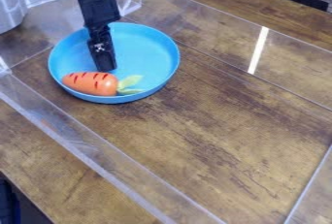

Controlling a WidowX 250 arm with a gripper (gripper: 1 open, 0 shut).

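A round blue plate (151,51) rests on the wooden table at the upper left. An orange toy carrot (88,82) with dark stripes and pale green leaves lies on its front part. My black gripper (103,61) reaches down from the top left, its tip low over the plate just behind the carrot. Whether its fingers are open or shut is hard to tell.
Clear plastic strips edge the work area along the left, back and right. The wooden surface (220,150) right of and in front of the plate is bare. A whitish translucent object stands at the top left corner.
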